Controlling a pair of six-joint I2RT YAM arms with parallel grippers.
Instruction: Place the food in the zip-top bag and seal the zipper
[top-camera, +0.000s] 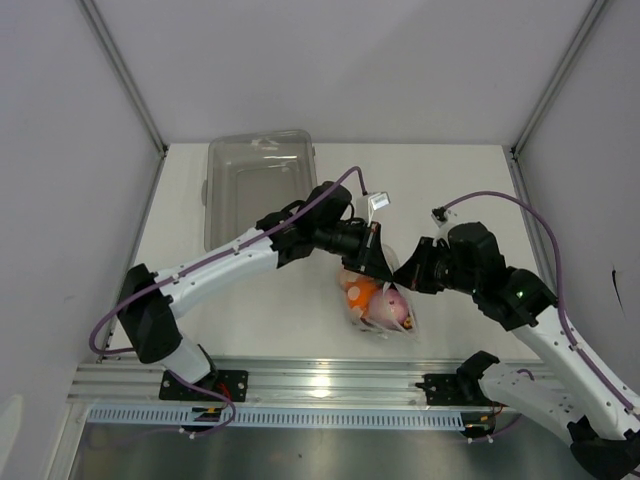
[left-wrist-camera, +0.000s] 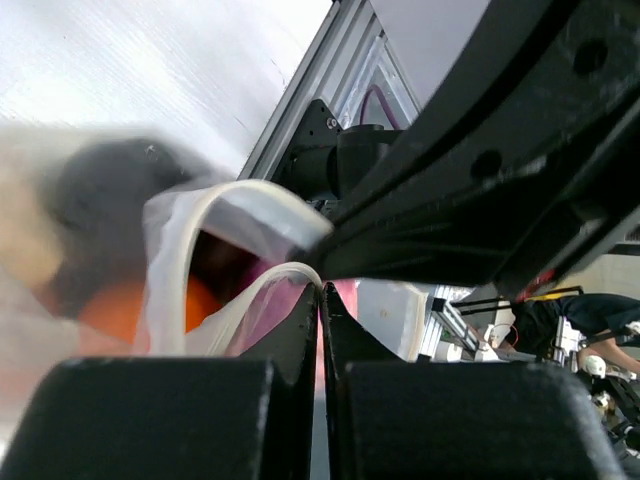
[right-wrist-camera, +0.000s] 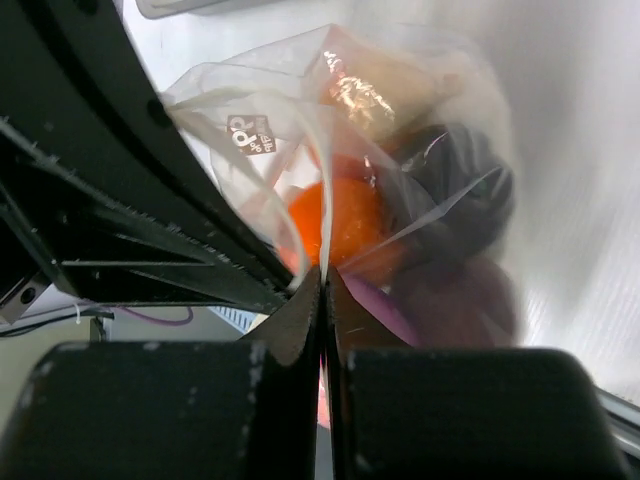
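Observation:
The clear zip top bag (top-camera: 375, 325) sits mid-table with food inside. An orange round piece (right-wrist-camera: 345, 218), a dark one (right-wrist-camera: 455, 185), a tan one (right-wrist-camera: 375, 95) and a purple-pink one (top-camera: 388, 308) show through its film. My left gripper is shut on the bag's rim, which enters between its fingertips. From the other side, my right gripper is shut on the rim too, the pale edge running between its tips. Both grippers meet almost tip to tip above the food, and the arms hide part of the mouth. Loops of rim (left-wrist-camera: 190, 250) still bow apart.
A grey lidded-looking tray (top-camera: 258, 190) lies at the back left. The table (top-camera: 450, 180) is bare at the back right and front left. A metal rail (top-camera: 300, 372) runs along the front edge.

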